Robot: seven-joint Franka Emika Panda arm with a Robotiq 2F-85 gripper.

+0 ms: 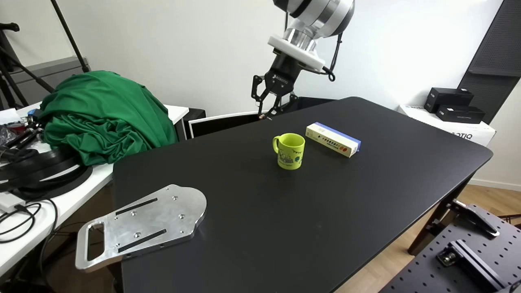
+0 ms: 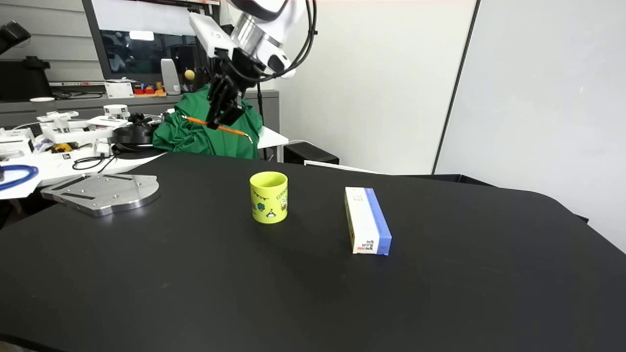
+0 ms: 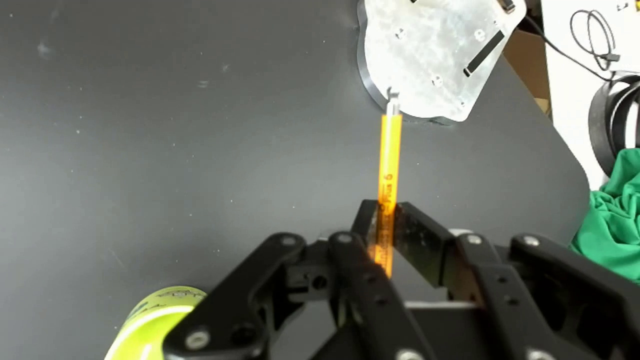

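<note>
An orange pen with a clear, silvery end is pinched between the fingertips of my gripper in the wrist view. Seen from exterior view 2, the pen lies roughly level across the gripper, high above the tabletop. In exterior view 1 the gripper hangs over the back edge of the table, behind the mug, and the pen shows only as a tiny end. The lime-green mug stands upright in mid-table; its rim and side enter the wrist view at the lower left.
A white and blue box lies to the mug's right. The silver metal plate sits on the table's left edge. Green cloth is heaped on the side table. The front of the black table is clear.
</note>
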